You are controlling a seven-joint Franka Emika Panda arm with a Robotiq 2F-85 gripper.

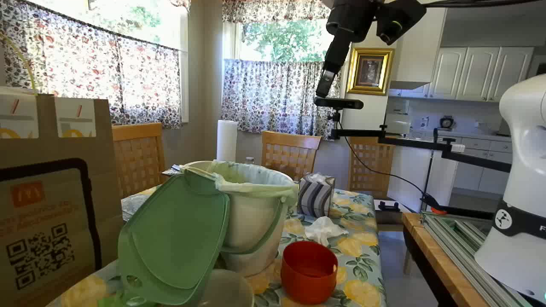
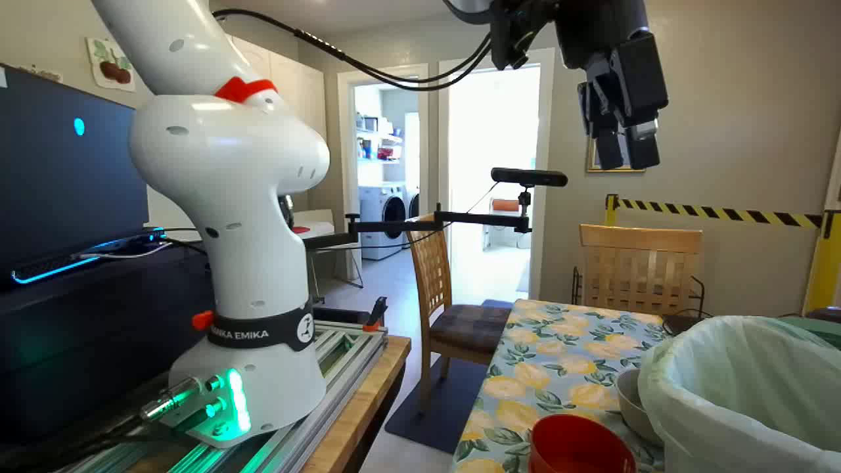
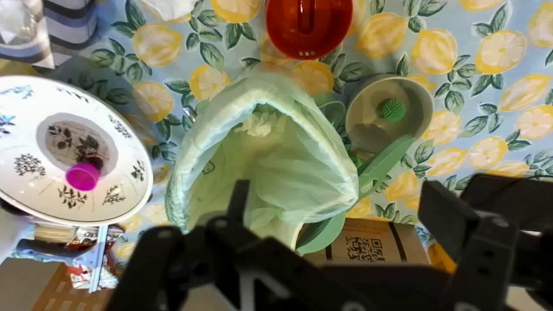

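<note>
My gripper stands open, its fingers (image 3: 239,199) wide apart and nothing held between them. In the second exterior view the gripper (image 2: 625,150) hangs high over the table area, pointing down. Beneath it in the wrist view is a pail lined with a pale green bag (image 3: 339,179), with a crumpled white tissue (image 3: 262,123) inside. Its green lid (image 1: 174,235) leans against the pail's side. Beside the pail are a red bowl (image 1: 309,271) and a grey bowl (image 3: 357,122) containing a green spiky ball (image 3: 394,109).
A large patterned white bowl (image 3: 31,168) holds a pink cup (image 3: 83,176). Around the pail stand a striped tissue box (image 1: 316,197), a loose white tissue (image 1: 325,230), a paper roll (image 1: 226,140) and a brown paper bag (image 1: 51,204). Bare lemon-print tablecloth (image 2: 544,355) lies towards the robot base.
</note>
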